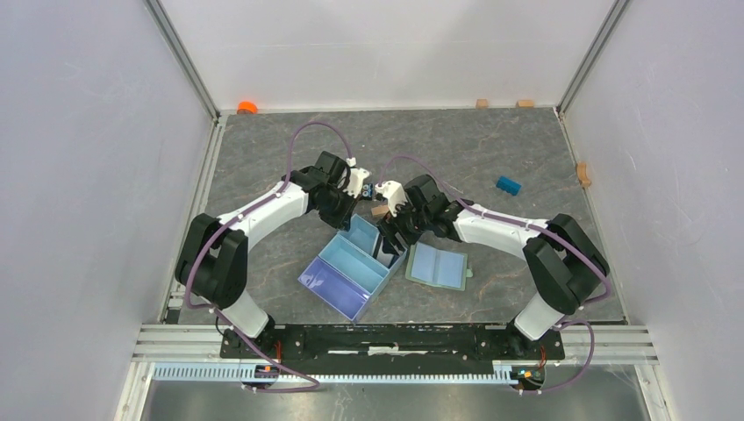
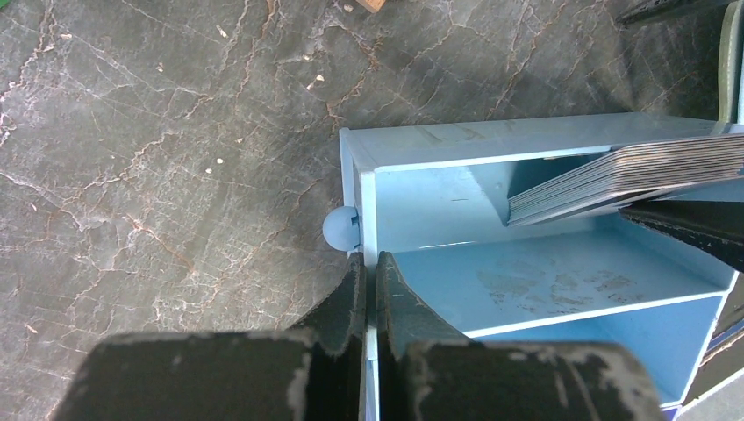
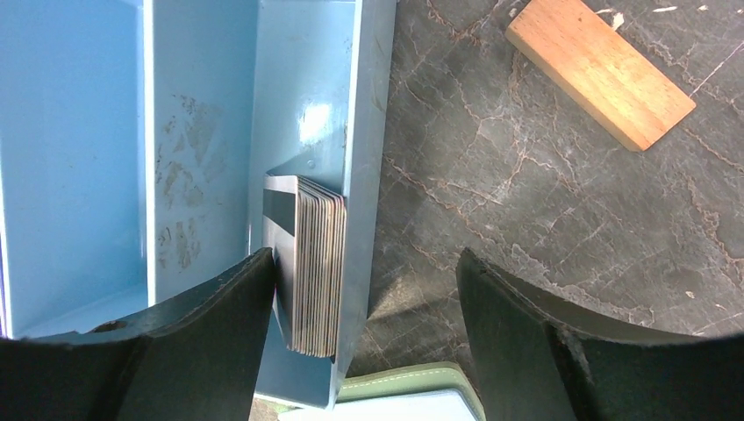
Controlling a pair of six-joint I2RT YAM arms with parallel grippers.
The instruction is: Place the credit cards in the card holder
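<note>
A stack of cards [image 3: 318, 267] stands on edge in the end compartment of the blue box [image 1: 351, 263], against the outer wall. My right gripper is open over that wall, one finger [image 3: 263, 285] by the stack's inner face and the other beyond the box, over the tabletop. The left gripper is shut on the box's side wall [image 2: 369, 210], beside a round blue knob [image 2: 342, 229]. In the left wrist view the cards [image 2: 627, 180] lean at a slant. The open, green-edged card holder [image 1: 437, 266] lies flat right of the box.
A wooden block [image 3: 601, 72] lies on the table close to the box. Farther right is a small blue object [image 1: 508, 185], and an orange one [image 1: 247, 107] sits at the back edge. The back of the table is mostly clear.
</note>
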